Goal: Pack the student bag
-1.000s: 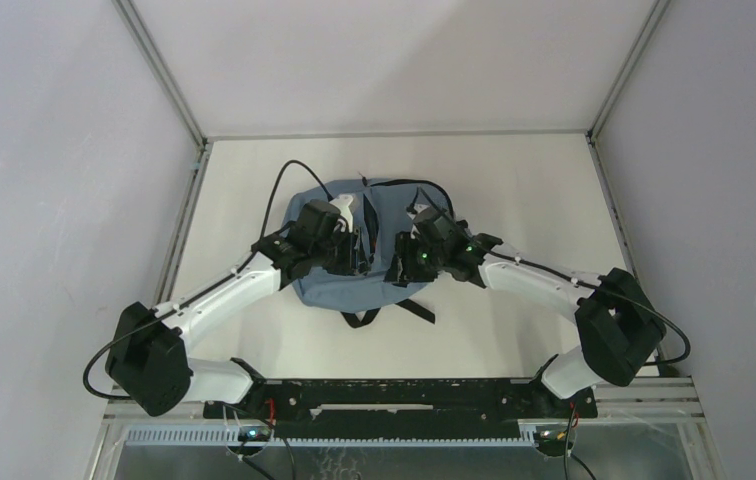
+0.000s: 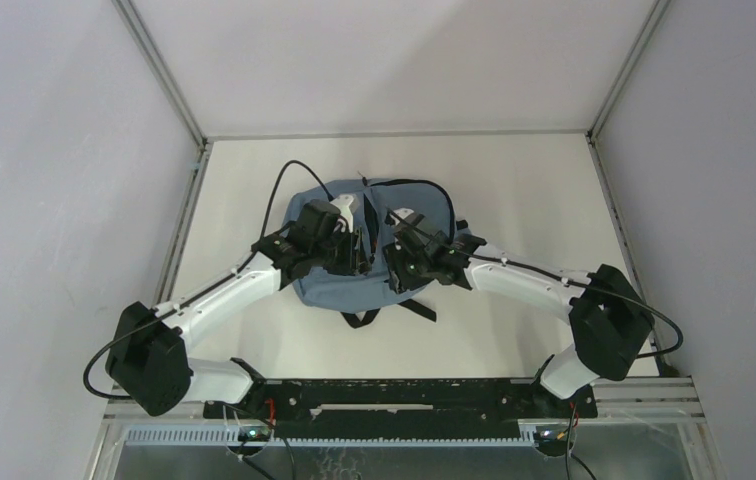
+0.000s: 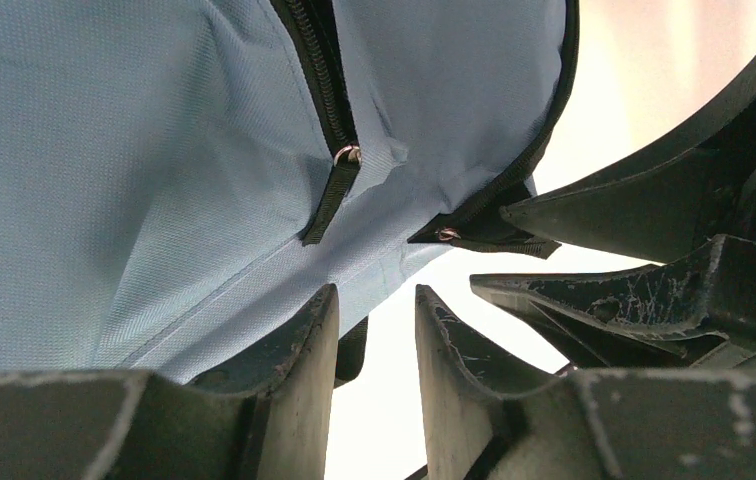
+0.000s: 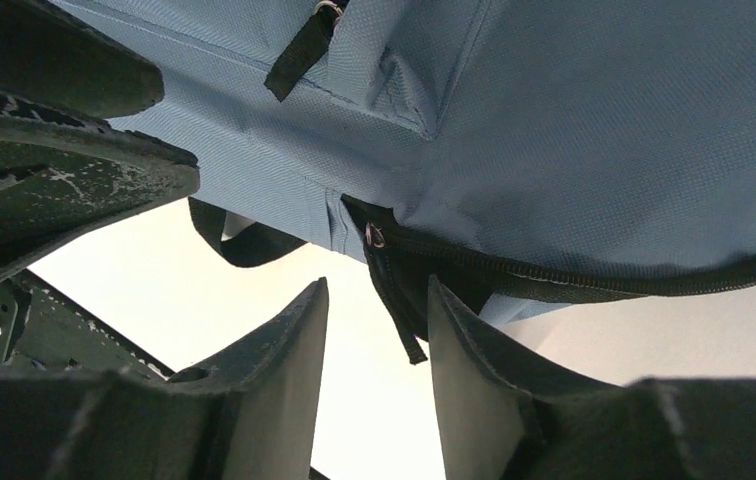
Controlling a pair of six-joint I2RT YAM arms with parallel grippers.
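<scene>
A blue-grey bag (image 2: 339, 295) with black zippers and straps lies on the white table. My left gripper stands open over it, empty, below a zipper pull (image 3: 329, 200) in the left wrist view. My right gripper is open at the bag's edge, around the lower end of a long zipper. That zipper's pull tab (image 4: 394, 310) hangs between the fingertips as seen in the right wrist view; I cannot tell that either finger touches it. Each gripper shows at the side of the other's wrist view, close by.
The white table (image 2: 514, 180) is clear around the bag, enclosed by pale walls at the back and sides. A black strap (image 2: 416, 309) sticks out from the bag toward the front.
My right gripper has shifted slightly toward the front over the last second, its wrist turning a little. My left arm and the bag look unchanged.
</scene>
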